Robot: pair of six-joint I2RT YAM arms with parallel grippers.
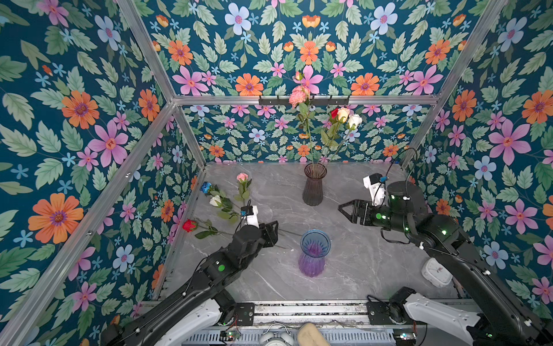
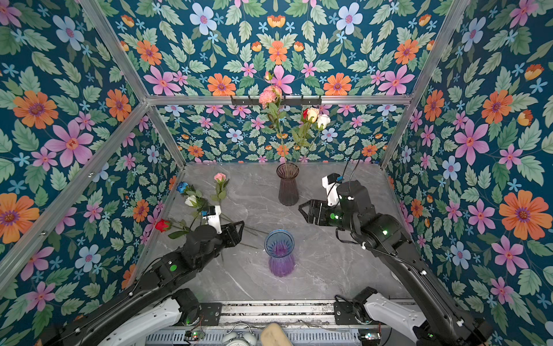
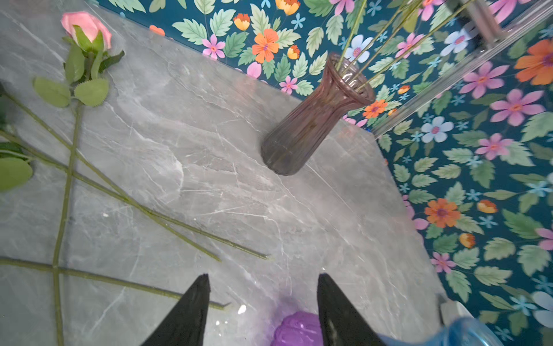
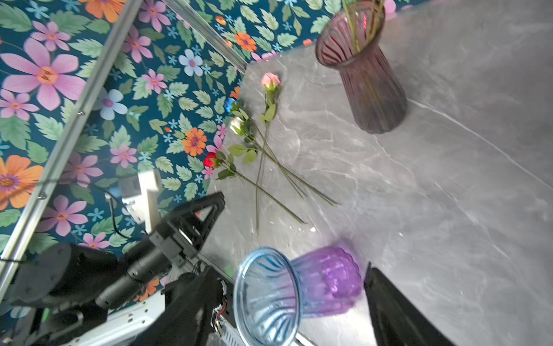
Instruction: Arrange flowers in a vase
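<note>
On the front middle of the table stands the blue-and-purple vase, upright with no flowers in it. Farther back the brown vase holds several tall flowers. A pink rose, a blue rose, a white rose and a red rose lie at the left, their stems crossing toward the middle. My left gripper hangs open and empty beside the stem ends, left of the blue-and-purple vase. Right of both vases, my right gripper is also open with nothing between its fingers.
A white object rests at the table's right edge, near the right arm. Patterned walls close in the back and sides. Bare tabletop lies between the roses and the brown vase.
</note>
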